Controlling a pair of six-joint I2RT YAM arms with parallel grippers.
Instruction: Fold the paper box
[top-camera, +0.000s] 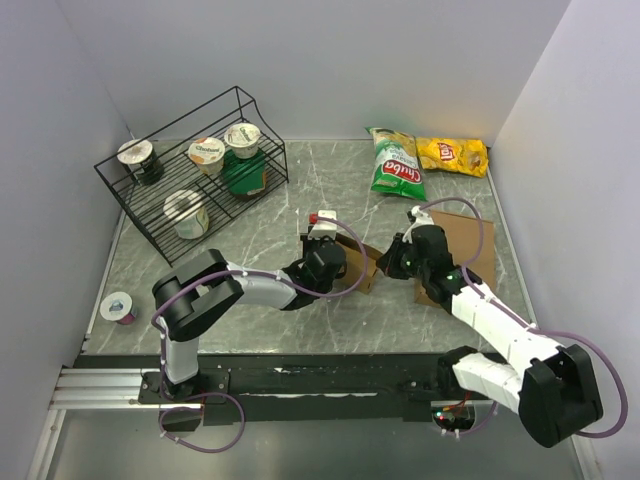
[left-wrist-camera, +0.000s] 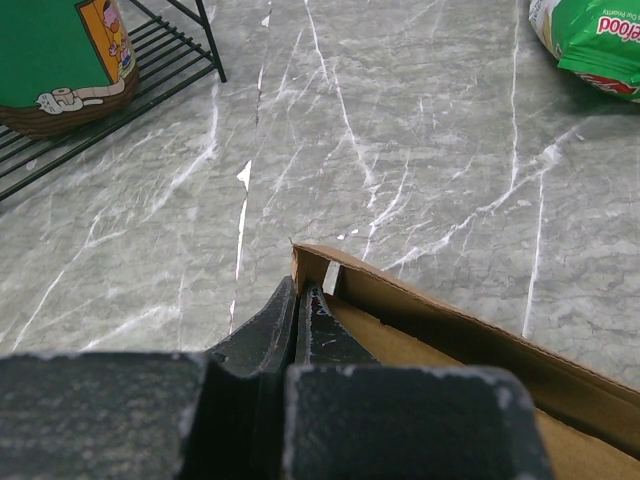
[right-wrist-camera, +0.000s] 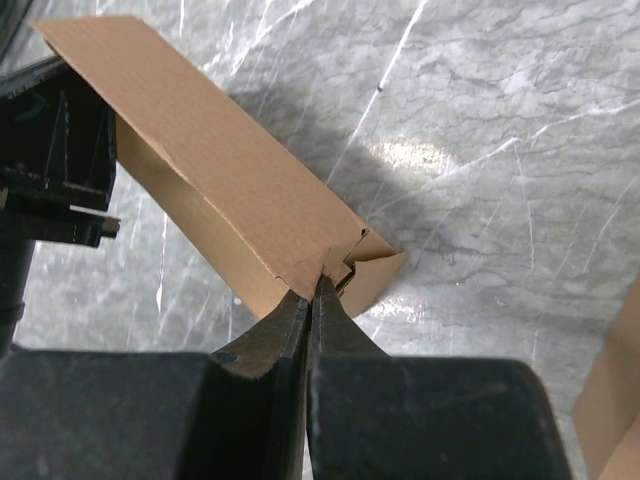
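Observation:
The small cardboard box stands at the middle of the marble table, between my two grippers. My left gripper is shut at one corner of it, where its fingertips meet the upright brown wall; whether card is pinched between them is hard to see. My right gripper is shut, its tips touching the box's other end, at the corner of the long top flap, where small tabs are bent inward.
A flat cardboard piece lies at the right. Chip bags a yellow bag sit at the back. A wire rack with tubs is at back left; a small cup is at the left edge.

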